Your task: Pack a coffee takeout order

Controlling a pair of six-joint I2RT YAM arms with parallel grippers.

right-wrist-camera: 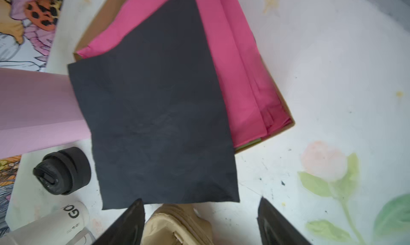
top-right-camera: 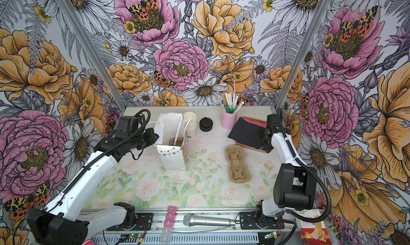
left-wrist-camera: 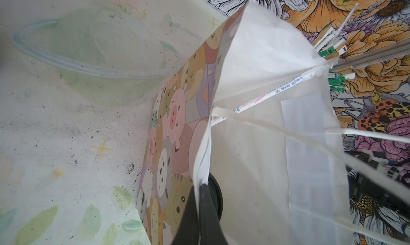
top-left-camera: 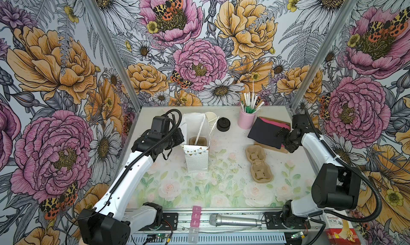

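Observation:
My left gripper is shut on the side wall of the white paper bag (top-left-camera: 197,159), whose outer face shows cartoon animals in the left wrist view. The bag stands open on the left half of the table, with a brown cup carrier (top-left-camera: 197,140) and a white straw (left-wrist-camera: 277,92) inside. At the right, a black napkin (right-wrist-camera: 162,112) lies askew over pink napkins (right-wrist-camera: 232,78) in a shallow cardboard box (right-wrist-camera: 281,100). Above them my right gripper stands open, nothing between its fingers. A second moulded carrier (top-left-camera: 258,163) lies in front of the box.
White cups (top-right-camera: 190,121) and a black lid (top-left-camera: 223,124) stand behind the bag. The pink holder (top-left-camera: 246,120) with straws stands close to the napkins' left. The front middle of the table is free.

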